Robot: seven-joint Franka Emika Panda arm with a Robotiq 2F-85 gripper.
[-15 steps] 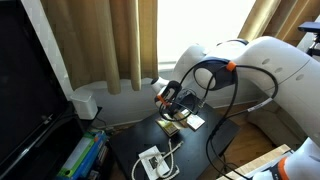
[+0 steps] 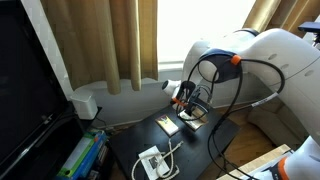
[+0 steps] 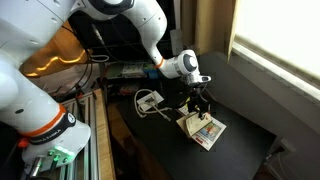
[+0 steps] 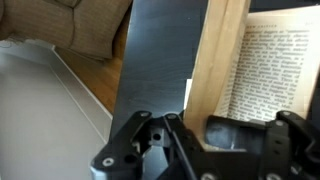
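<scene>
My gripper is low over the dark table, close above printed matter lying there. In the wrist view, a printed page fills the right side, bordered by a tan strip that looks like a book's edge or cover. The dark fingertips are together at the bottom, over the lower part of the page, and nothing shows between them. Whether they touch the paper cannot be told. Exterior view 1 shows a small pale book or card left of the gripper.
A white device with a pale cable lies toward the table's front left. Several colourful books stand at the far left. The dark table is bare at the right. A brown cushioned seat is beyond its edge.
In exterior view 1 my gripper has moved to the right, away from the small pale book and toward the printed matter. The white device has not moved.
</scene>
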